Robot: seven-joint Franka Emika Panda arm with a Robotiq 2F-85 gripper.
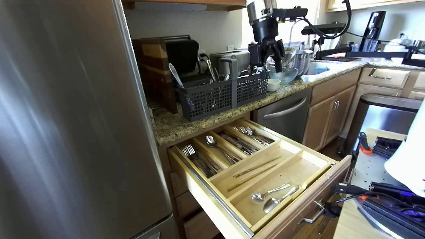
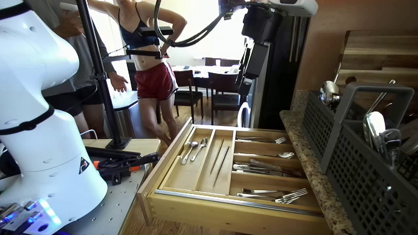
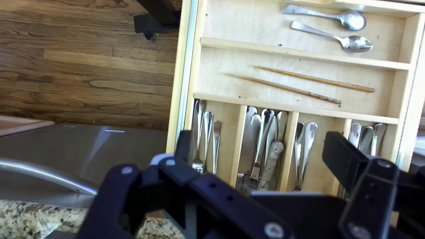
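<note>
My gripper (image 1: 266,68) is open and empty, held high over the open drawer, in front of the counter. Below it the wooden drawer (image 2: 235,207) is pulled out. Two spoons (image 3: 350,20) lie in its front compartment, and two chopsticks (image 3: 314,77) rest in the compartment behind. The rear sections hold forks (image 2: 292,195), knives (image 3: 263,147) and a spoon (image 1: 211,140) among other cutlery. In the wrist view my fingers (image 3: 338,155) stand wide apart, covering part of the rear sections. Several utensils (image 2: 376,125) stand upright in the basket.
A fridge (image 1: 75,119) stands left of the drawer, with cutting boards (image 1: 159,71) beside the basket. A white bowl (image 1: 273,84) and a glass bowl (image 1: 287,74) sit right of it. Two people (image 2: 147,58) stand beyond the drawer. My gripper hangs in the air above the drawer.
</note>
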